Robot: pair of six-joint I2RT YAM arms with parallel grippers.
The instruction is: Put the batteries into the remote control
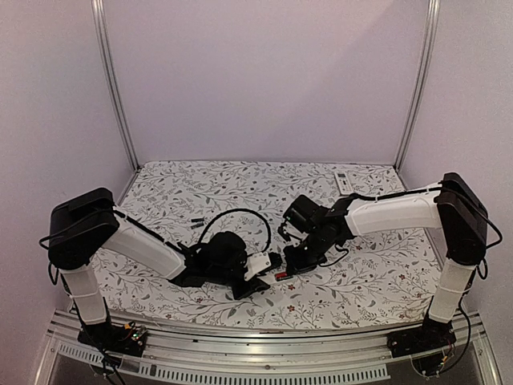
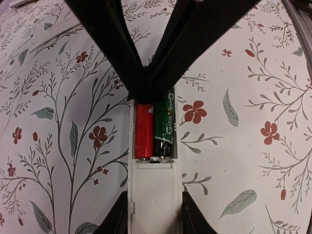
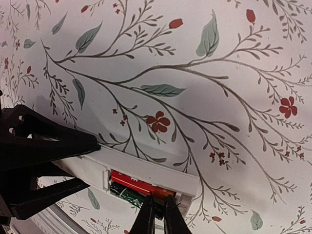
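Observation:
The white remote control (image 2: 155,197) lies on the flowered table with its battery compartment uncovered. In that compartment are a red battery (image 2: 144,130) and a green and black battery (image 2: 164,127), side by side. My left gripper is open, one finger along each side of the remote below the compartment. My right gripper is shut with its fingertips at the compartment's far end, over the ends of the batteries. No object shows between those fingertips. In the left wrist view the right fingers hide the batteries' far ends, so how fully they are seated there cannot be told.
Two small dark batteries (image 1: 197,222) lie apart on the left of the table. A slim white object with a dark mark (image 1: 343,183) rests at the back right. Bare patterned table (image 1: 361,293) stretches right of the remote.

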